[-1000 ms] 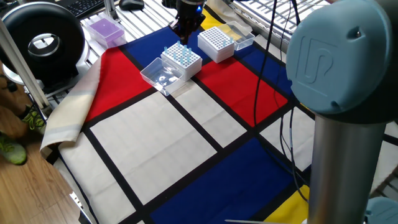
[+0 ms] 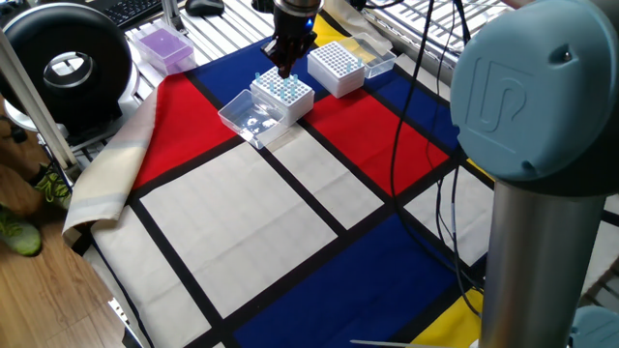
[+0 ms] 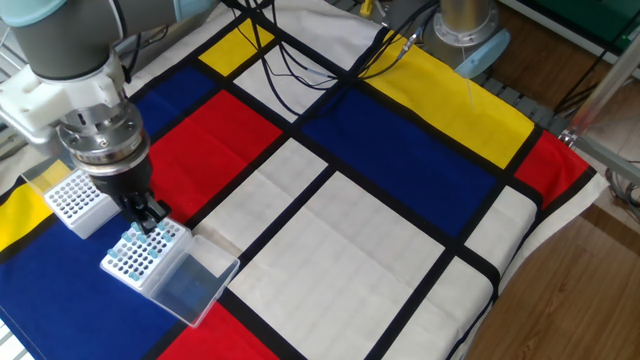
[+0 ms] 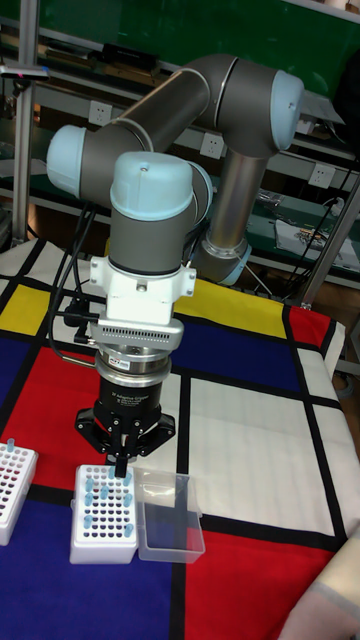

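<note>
A white tip rack (image 4: 104, 544) with rows of holes holds several pale blue tips (image 4: 89, 499) standing in it. Its clear lid (image 4: 170, 517) hangs open at one side. My gripper (image 4: 120, 467) points down over the rack's far edge, fingertips very close to the tips there. In exterior view 2, the gripper (image 3: 148, 222) reaches the same edge of the rack (image 3: 148, 255). The fingers look close together, but whether they are shut or hold a tip is too small to tell. A second white rack (image 2: 337, 68) stands beside the first, with one blue tip (image 4: 11, 444) visible in exterior view 3.
The second rack's clear lid (image 2: 372, 53) lies open behind it. A purple box (image 2: 164, 48) sits on the slatted surface at the back left. Dark cables (image 2: 397, 164) hang by the arm. The patterned cloth (image 2: 232, 222) is clear across its white and blue middle.
The gripper is now slightly closer to the first rack. Both racks and their lids stay where they were.
</note>
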